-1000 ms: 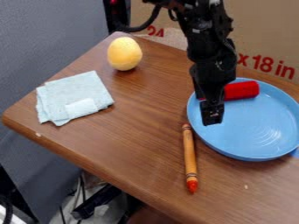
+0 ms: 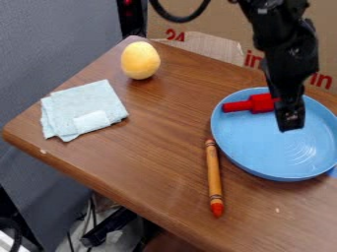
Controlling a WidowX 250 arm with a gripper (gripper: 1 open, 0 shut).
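Observation:
The black gripper (image 2: 287, 108) hangs over the right part of the blue plate (image 2: 277, 148), just right of a red cylindrical object (image 2: 246, 104) lying on the plate's back. Whether its fingers are open or shut is unclear. An orange crayon (image 2: 214, 179) with a red tip lies left of the plate, pointing toward the front. A yellow egg-shaped object (image 2: 140, 59) stands at the back left, and a folded pale cloth (image 2: 82, 110) lies at the left.
The wooden table (image 2: 132, 162) is bare in the middle and front left. A cardboard box (image 2: 224, 25) stands behind it. Cables and dark gear are below the table's left edge.
The gripper has moved right across the plate, from the left of the red object to its right. The red object now shows at the gripper's left.

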